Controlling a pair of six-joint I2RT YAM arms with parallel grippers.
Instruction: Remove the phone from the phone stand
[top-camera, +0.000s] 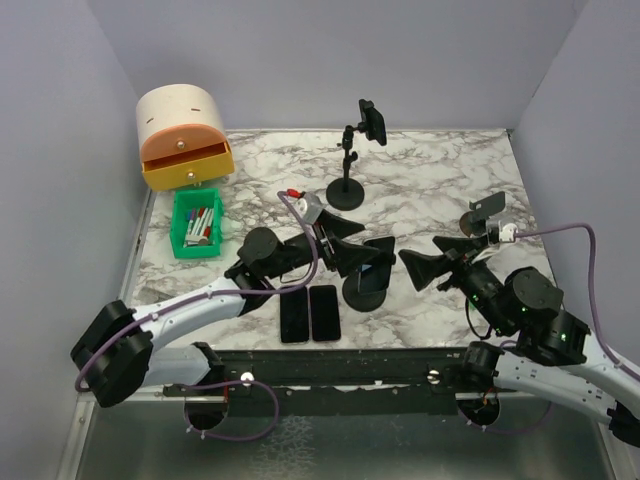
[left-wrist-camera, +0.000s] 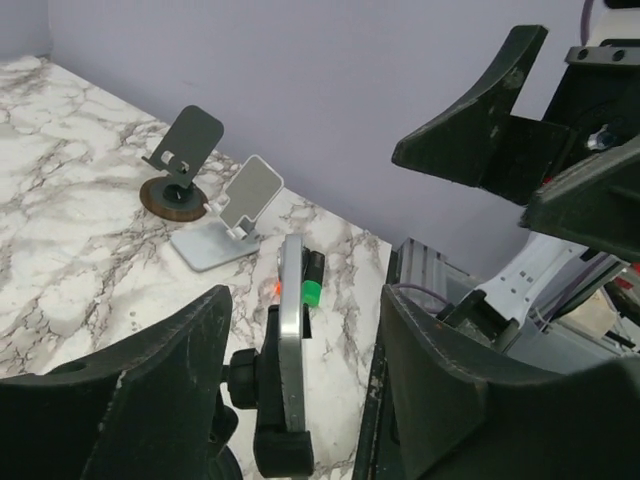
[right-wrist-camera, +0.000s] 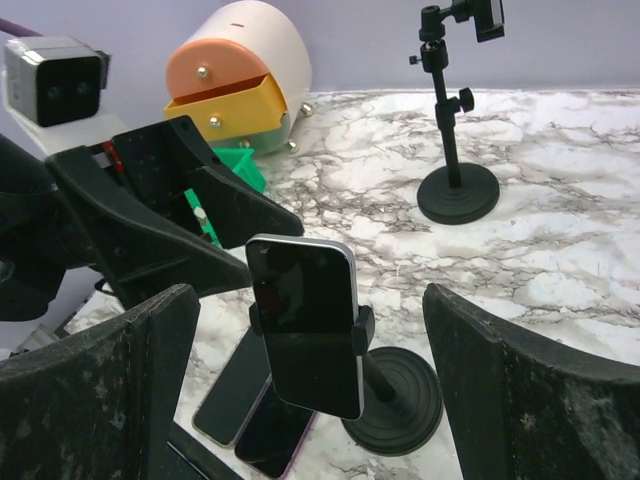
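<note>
The phone is upright in the clamp of a black round-based stand; from the left wrist view it shows edge-on as a silver strip. My left gripper has its fingers parted on either side of that edge, with gaps visible; in the top view it is just left of the phone. My right gripper faces the phone's screen, fingers wide open, right of the stand in the top view, apart from it.
Two phones lie left of the stand. Behind stands a tall black holder. A green bin and drawer box are at the left; small metal stands are at the right.
</note>
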